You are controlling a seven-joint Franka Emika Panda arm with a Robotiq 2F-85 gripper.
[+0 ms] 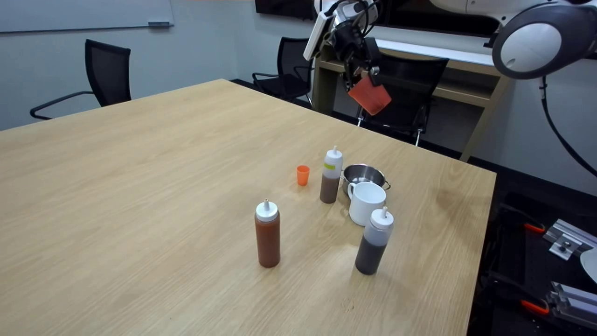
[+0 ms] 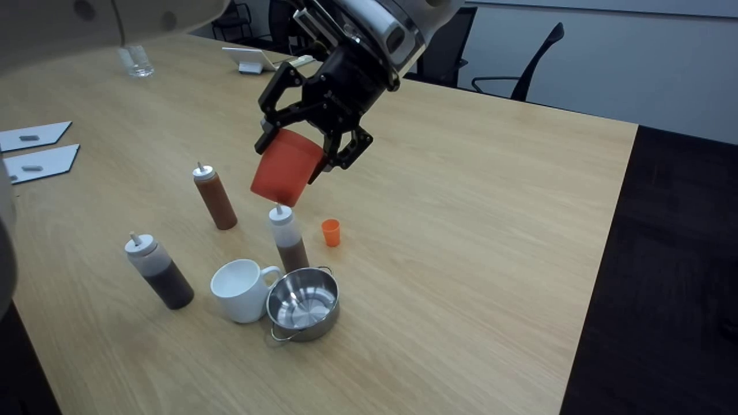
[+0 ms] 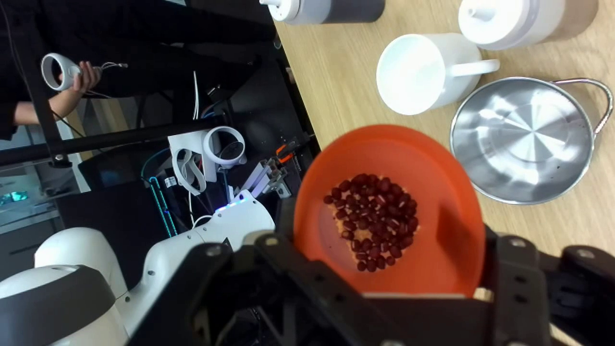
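Note:
A red-orange cup [image 2: 285,173] is held in the air by my gripper [image 2: 296,153], which is shut on its sides. The cup is tilted, its mouth pointing obliquely upward. Looking into it from the wrist, I see dark red beans [image 3: 375,222] gathered at the bottom. On the table below, a steel pot [image 2: 302,304] with wire handles stands empty. A white mug [image 2: 240,290] sits right beside it, its handle toward the pot. In the wrist view the held cup appears just left of the pot.
Around the mug and pot stand a half-full brown squeeze bottle [image 1: 330,176], a dark squeeze bottle [image 1: 373,243] and a full reddish-brown one [image 1: 268,235]. A small orange cup [image 1: 302,174] is upright nearby. The wide far part of the table [image 1: 140,168] is clear.

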